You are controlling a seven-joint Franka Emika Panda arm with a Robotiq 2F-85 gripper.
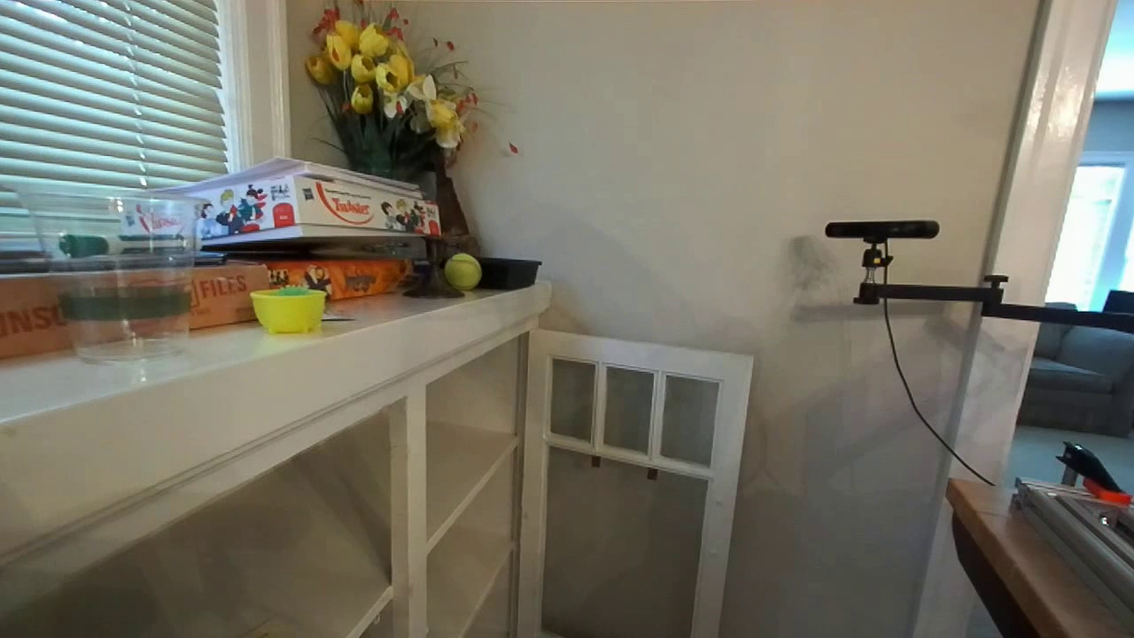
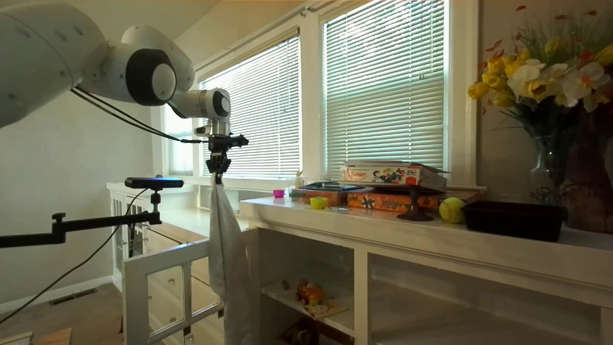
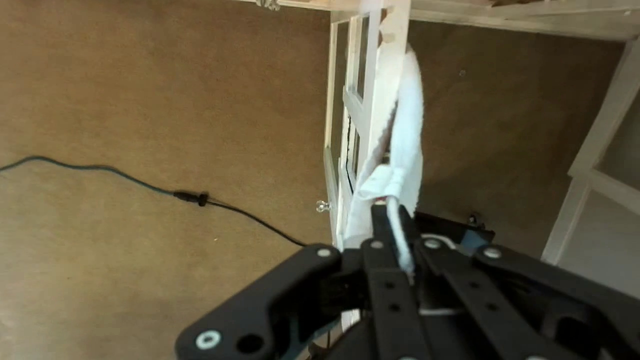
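Note:
A long white towel (image 2: 225, 247) hangs from my gripper (image 2: 218, 177), which is shut on its upper end. In the wrist view the gripper pinches the towel (image 3: 409, 126) between its dark fingers. The towel dangles close beside the open white cabinet door (image 2: 138, 287), overlapping it in exterior view 2. From above, the door's top edge (image 3: 384, 78) runs right alongside the cloth; whether they touch, I cannot tell. Exterior view 1 shows neither gripper nor towel, only another open glass-paned door (image 1: 733, 415).
On the white counter (image 2: 345, 221) stand game boxes (image 2: 396, 172), a yellow cup (image 2: 318, 202), a tennis ball (image 2: 452, 210), a black tray (image 2: 514, 219) and flowers (image 2: 528, 80). A camera on an arm (image 2: 153, 183) stands left of the towel. Brown floor (image 3: 150, 120) lies below, crossed by a cable.

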